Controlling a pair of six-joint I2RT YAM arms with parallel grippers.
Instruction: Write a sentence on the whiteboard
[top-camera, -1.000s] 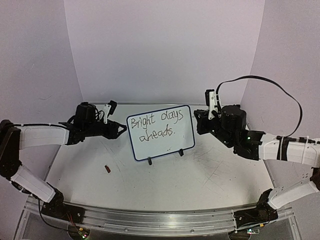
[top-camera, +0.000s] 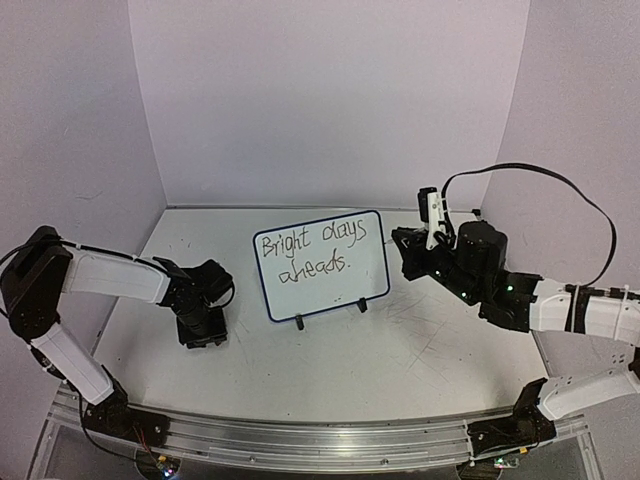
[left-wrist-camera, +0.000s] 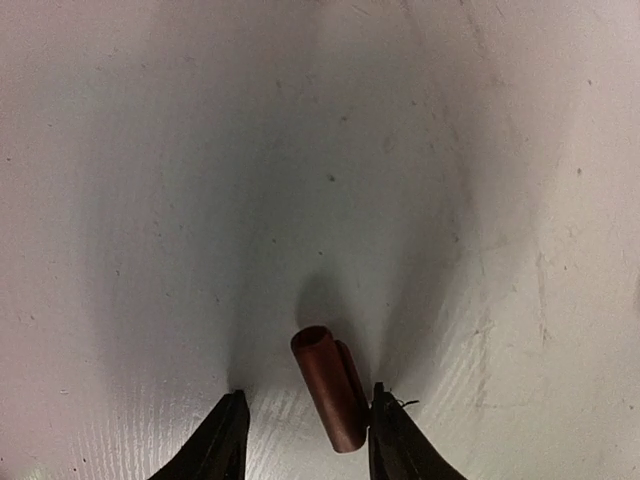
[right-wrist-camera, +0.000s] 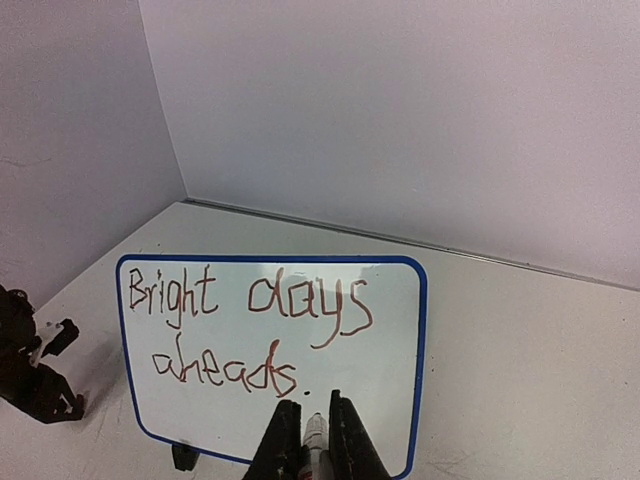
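The whiteboard (top-camera: 325, 285) has a blue frame and reads "Bright days aheads." in dark red strokes. In the left wrist view a dark red marker cap (left-wrist-camera: 330, 390) lies on the table. The left gripper is open and pointed down over it, the cap between its fingers and close to the right-hand one. From above, the left arm hides the cap. At the right of the board, the right gripper is shut on a marker (right-wrist-camera: 316, 432), whose pale tip shows between its fingers, facing the board's lower part.
Two black feet (top-camera: 299, 322) hold up the board's lower edge. A metal rail (top-camera: 300, 440) runs along the front of the white table (top-camera: 330, 370). The table in front of the board is clear, with faint scratches.
My left gripper has swung from beside the board's left edge down and toward the front, over the cap. The right arm has shifted slightly toward the front. The writing is unchanged.
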